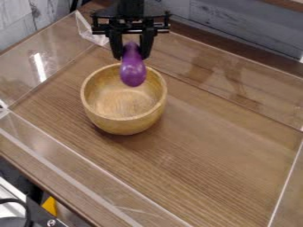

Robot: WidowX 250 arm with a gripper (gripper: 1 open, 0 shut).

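My gripper (131, 51) is at the top centre, its black fingers shut on a purple, rounded oblong object (133, 73) that hangs below them. The object is over the back part of a round tan wooden bowl (109, 113); its exact height above the bowl is hard to tell.
The wooden table (215, 151) is clear to the right and in front of the bowl. A pale wall edge runs along the top right. A black cable and a small yellow item (48, 204) are at the lower left corner.
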